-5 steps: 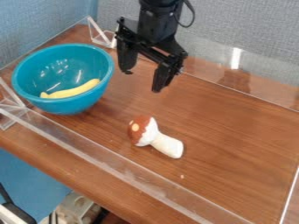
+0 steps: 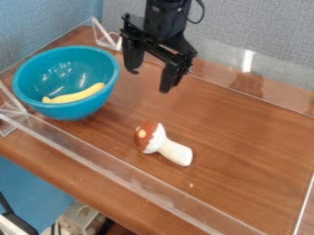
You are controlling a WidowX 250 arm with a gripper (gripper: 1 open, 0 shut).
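Note:
My black gripper (image 2: pixel 150 72) hangs open over the wooden table, above and just right of a blue bowl (image 2: pixel 95 99), with nothing between its fingers. A yellow banana-shaped object (image 2: pixel 73 95) lies inside the bowl on the left. Nearer the front, right of the bowl, a toy mushroom with a red-and-white cap (image 2: pixel 151 137) and a white stem lies on its side on the table (image 2: pixel 245 156).
Clear plastic edging runs along the front, back and right of the table, with clear pieces beside the bowl at left. The right half of the table is free. Grey padded walls stand behind and at left.

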